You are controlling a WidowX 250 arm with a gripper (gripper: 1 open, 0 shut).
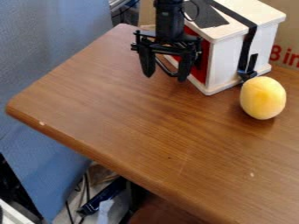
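Note:
My black gripper hangs above the back of the wooden table, in front of a white box with a red panel and a black strap. Its two fingers point down and stand apart, with the black handle of the box's red panel visible between them. A yellow, egg-shaped object rests on the table to the right, apart from the gripper.
The wooden table is clear across its left, middle and front. Cardboard stands behind the box. Beyond the table's left edge are blue fabric and some clutter on the floor below.

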